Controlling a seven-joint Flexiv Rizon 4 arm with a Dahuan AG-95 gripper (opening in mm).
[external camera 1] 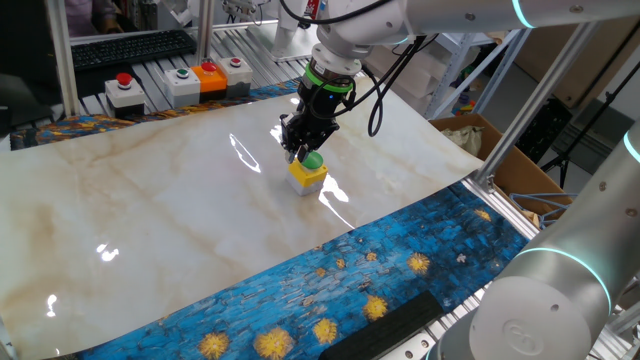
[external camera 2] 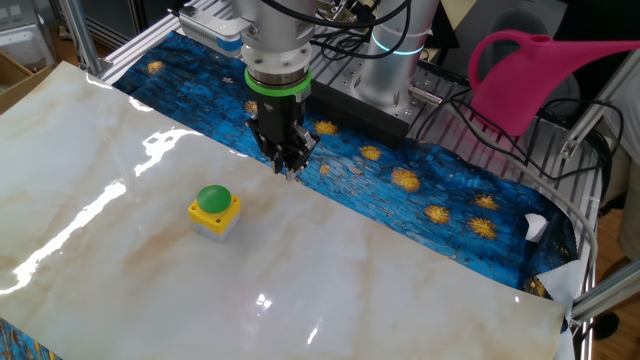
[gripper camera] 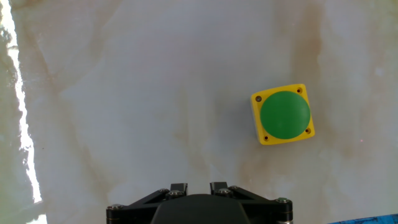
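A push button with a green dome (gripper camera: 285,115) on a yellow-topped box sits upright on the marbled sheet (external camera 2: 330,270). My gripper shows at the bottom of the wrist view, its fingertips (gripper camera: 179,187) a little apart with bare sheet visible between them. The button lies ahead and to the right of them there. In the second exterior view, the gripper (external camera 2: 285,173) hangs above the sheet, clear of the green button (external camera 2: 214,199). From the first exterior view, the gripper (external camera 1: 295,154) overlaps the back of the yellow box (external camera 1: 308,174); no contact can be made out.
Several button boxes, one of them orange (external camera 1: 209,79), stand beyond the sheet near a keyboard (external camera 1: 134,48). A blue floral cloth (external camera 2: 400,185) borders the sheet on the robot's side. A pink watering can (external camera 2: 520,85) stands near the arm's base. Around the button the sheet is clear.
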